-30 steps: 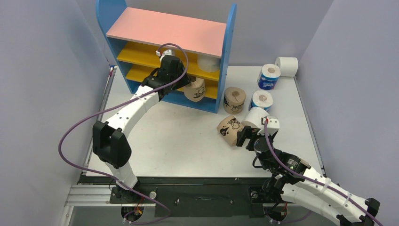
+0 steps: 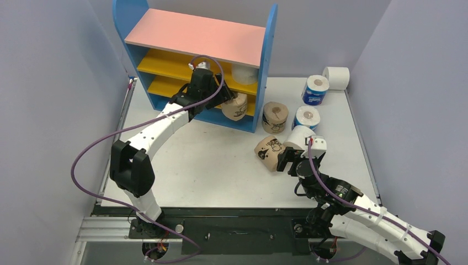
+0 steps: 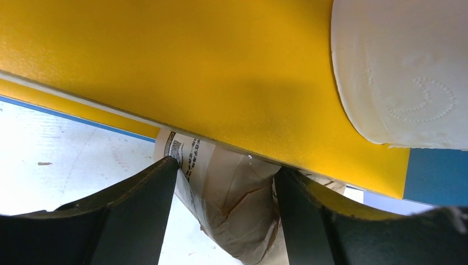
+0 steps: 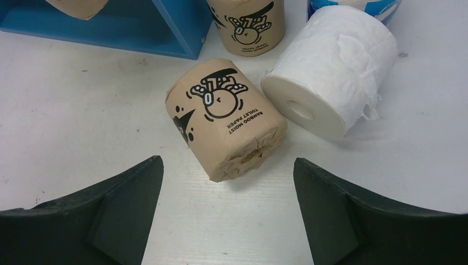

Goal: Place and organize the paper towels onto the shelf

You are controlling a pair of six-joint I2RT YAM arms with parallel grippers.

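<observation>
My left gripper (image 2: 226, 95) is at the shelf's lower yellow level with a brown wrapped roll (image 2: 234, 109) between its fingers, part open around it; the roll (image 3: 221, 204) is pressed under the edge of a yellow board (image 3: 209, 61). A white roll (image 2: 244, 74) stands on the level above. My right gripper is open over the table, facing a lying brown roll (image 4: 223, 121) and a lying white roll (image 4: 331, 66).
A brown roll (image 2: 274, 118) stands beside the shelf's right side, with blue-wrapped rolls (image 2: 313, 94) and another white roll (image 2: 335, 78) behind. The table's left middle (image 2: 204, 165) is clear.
My left gripper and the brown roll have shifted slightly right along the shelf. The right arm has barely moved.
</observation>
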